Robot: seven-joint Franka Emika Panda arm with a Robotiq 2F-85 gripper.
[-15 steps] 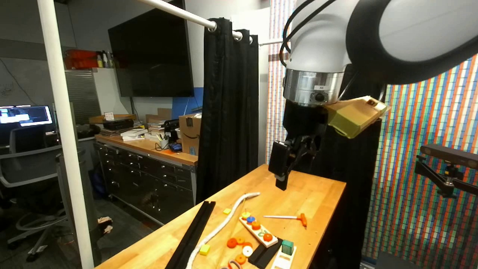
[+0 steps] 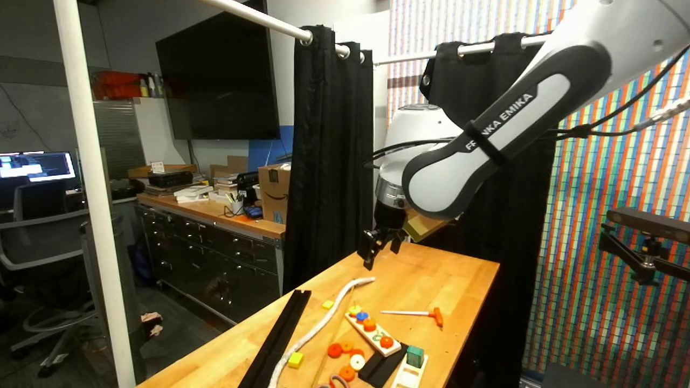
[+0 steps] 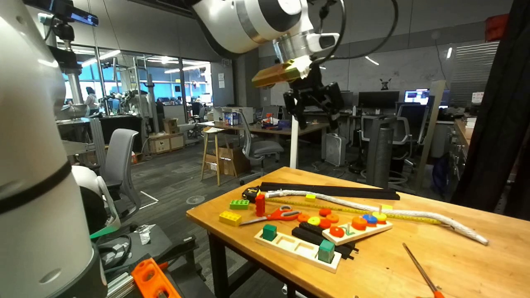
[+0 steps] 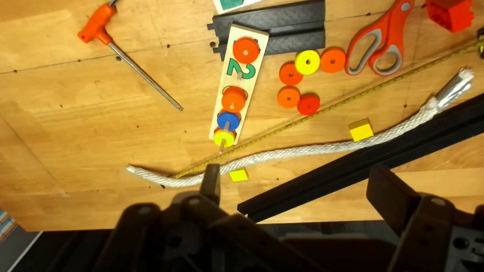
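Note:
Well above the wooden table my gripper hangs open, its two black fingers wide apart and nothing between them. In the wrist view a white rope [image 4: 290, 154] curves across the table beside a yellow measuring tape [image 4: 267, 136]. A peg board [image 4: 221, 106] carries orange, blue and yellow rings, and several loose rings, including a yellow one [image 4: 307, 62], lie near it. Two small yellow blocks [image 4: 361, 130] sit close to the rope. An orange-handled hex driver [image 4: 145, 77] lies apart, while orange scissors [image 4: 385, 40] rest on the other side of the loose rings.
A long black rail [image 3: 330, 191] lies along one table side. A shape tray [image 3: 298, 251] with green blocks [image 3: 326, 251] stands near the opposite edge, close to a green brick [image 3: 239, 204] and a yellow brick [image 3: 230, 218]. The table around the hex driver is mostly bare.
In exterior view 1 the arm has drawn away from the camera, and the gripper has shifted left and turned. The things on the table lie where they were.

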